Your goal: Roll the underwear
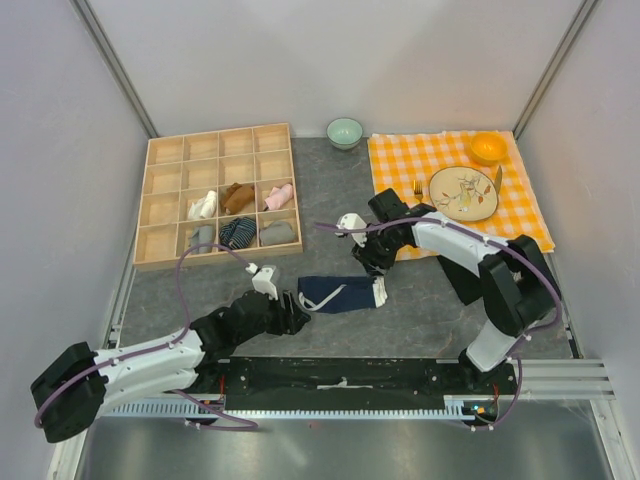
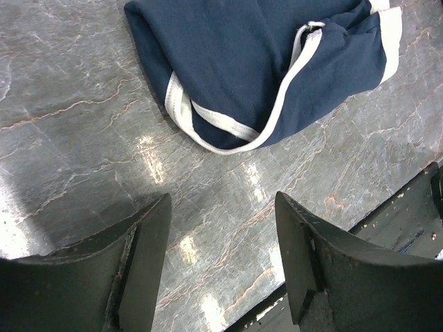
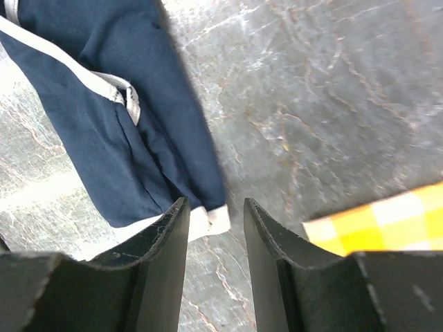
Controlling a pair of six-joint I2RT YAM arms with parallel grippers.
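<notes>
The navy underwear (image 1: pixel 335 292) with white waistband lies flat, partly folded, on the grey marble mat in the middle front. My left gripper stands part open just outside the garment's near edge, nothing between its fingers; in its view the white band (image 2: pixel 277 104) curves across the navy cloth. My right gripper hovers over the other end of the underwear (image 3: pixel 138 166), part open, its fingertips at the white-banded edge. Whether anything lies between those fingertips is hard to tell, but the cloth looks loose.
A wooden divider box (image 1: pixel 163 180) with rolled garments stands back left. A checkered cloth (image 1: pixel 392 150) with plate (image 1: pixel 462 195), fork, knife and orange bowl (image 1: pixel 487 147) is back right, near the right gripper. A green bowl (image 1: pixel 344 130) sits at the back.
</notes>
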